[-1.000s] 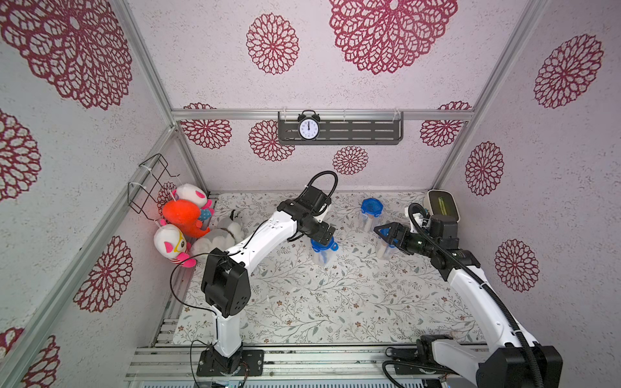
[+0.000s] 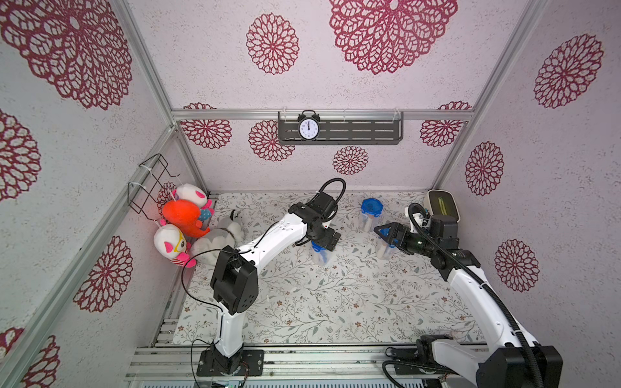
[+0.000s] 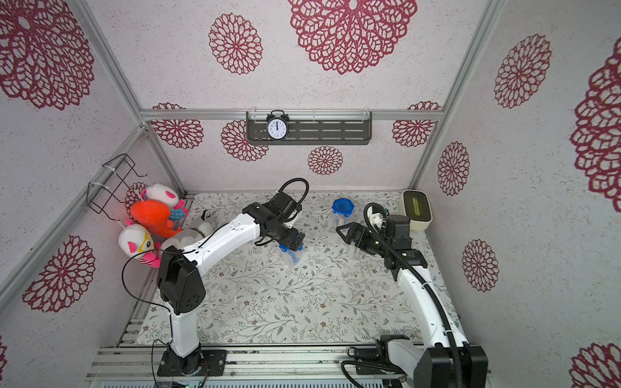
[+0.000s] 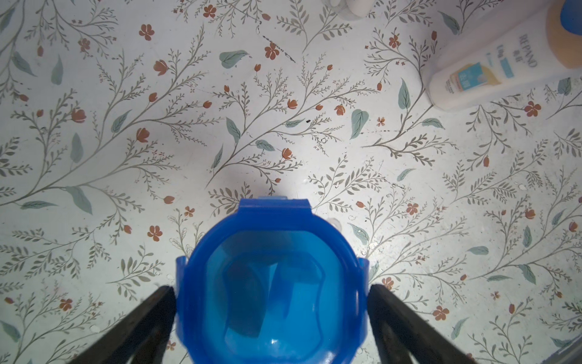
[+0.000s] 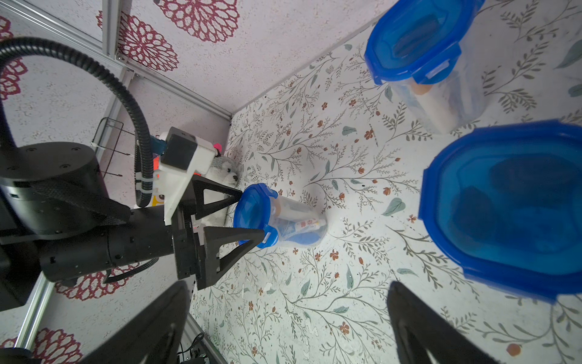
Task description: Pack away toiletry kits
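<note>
Three clear containers with blue lids stand on the patterned table. The left container (image 2: 322,258) is partly covered by my left gripper (image 2: 328,238). In the left wrist view its blue lid (image 4: 272,242) lies between my open fingers; the right wrist view also shows the left fingers (image 5: 233,235) on two sides of that lid. Whether they touch it I cannot tell. The back container (image 2: 371,207) is upright and free. My right gripper is open, only bare table showing between its fingers, with the third container's lid (image 5: 515,200) to the right of them.
A white bottle (image 4: 497,66) is seen at the upper right in the left wrist view. At the back right stands an oblong pale box (image 2: 442,205). Plush toys (image 2: 184,216) crowd the left side. The table's front half is clear.
My left arm has shifted right, its gripper now sitting slightly lower and farther right over the left container's lid. The right arm and the other containers stay put.
</note>
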